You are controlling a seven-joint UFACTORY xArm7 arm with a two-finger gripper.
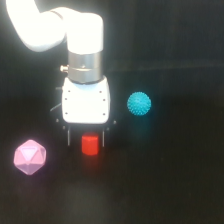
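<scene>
A small red block rests on the dark surface, just below the white gripper body in the picture. My gripper points down with its two thin fingers well apart. The block appears between them or slightly nearer the camera, with a visible gap on either side, so neither finger seems to touch it. How deep the fingertips reach beside it is hard to tell.
A pink faceted ball lies to the left of the red block. A textured cyan ball is to the right of the gripper, farther back. The dark surface is clear at the right and front.
</scene>
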